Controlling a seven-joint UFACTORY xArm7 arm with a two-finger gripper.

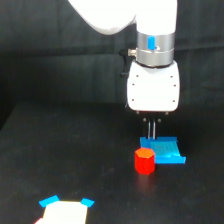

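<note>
A red block (145, 161) with a faceted outline stands on the dark table, overlapping the front left part of a small blue tray (170, 158) in the camera view. Whether it rests on the tray's edge or just in front of it, I cannot tell. My gripper (151, 131) points down over the back of the tray, behind and above the red block. Its two thin fingers are close together, and nothing shows between them.
At the bottom left, cut off by the frame edge, sits a pale object (65, 213) with blue corners and a bit of red beside it. The dark table is clear on the left and in the middle.
</note>
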